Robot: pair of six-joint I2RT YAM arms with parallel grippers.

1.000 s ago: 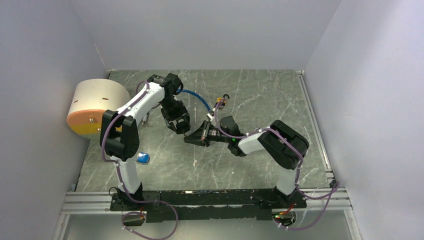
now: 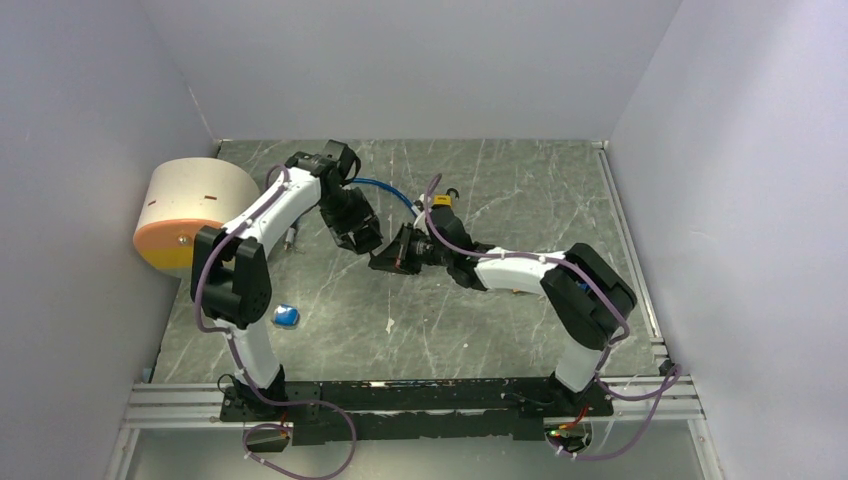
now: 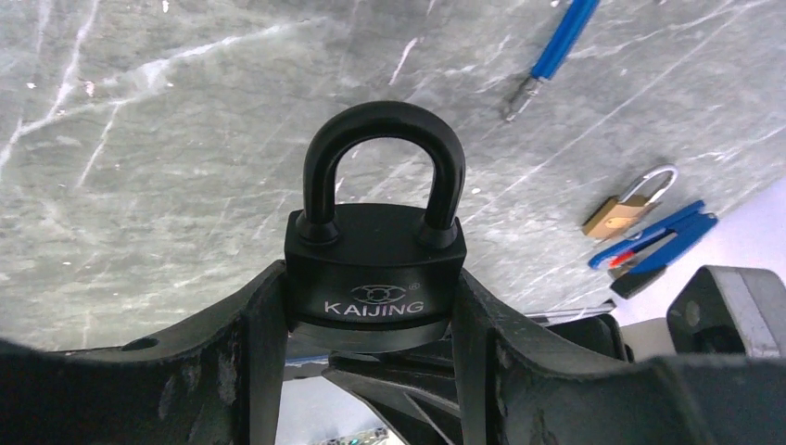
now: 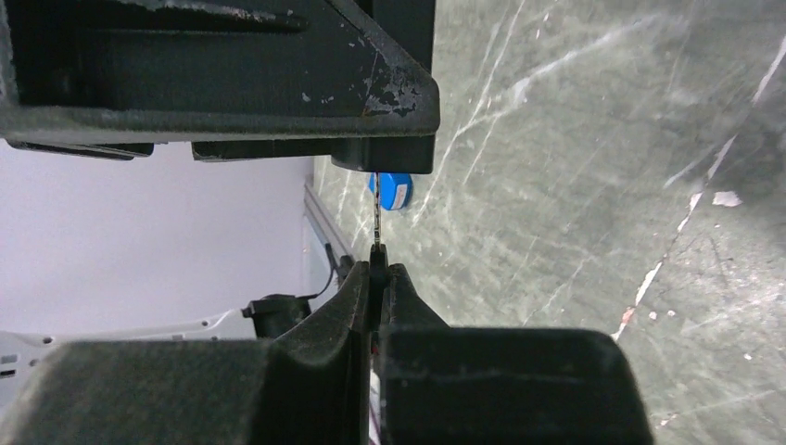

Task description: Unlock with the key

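A black KAIJING padlock [image 3: 371, 269], shackle upward, is held between the fingers of my left gripper [image 2: 360, 240]. My right gripper [image 2: 385, 260] is shut on the black head of a thin metal key [image 4: 377, 209], whose blade points up to the underside of the left gripper's assembly in the right wrist view. The two grippers nearly meet over the middle-left of the table. Whether the key tip is inside the lock is hidden.
On the table [image 2: 470, 340] are a blue item [image 2: 286, 315], a blue cable [image 2: 385, 186] and a yellow item [image 2: 441, 200]. A small brass padlock [image 3: 612, 218] and blue cutters [image 3: 663, 236] show in the left wrist view. A white cylinder [image 2: 190, 200] stands far left.
The right arm's elbow has shifted right and its forearm toward the back, with its gripper also moving toward the back. The left arm has moved slightly.
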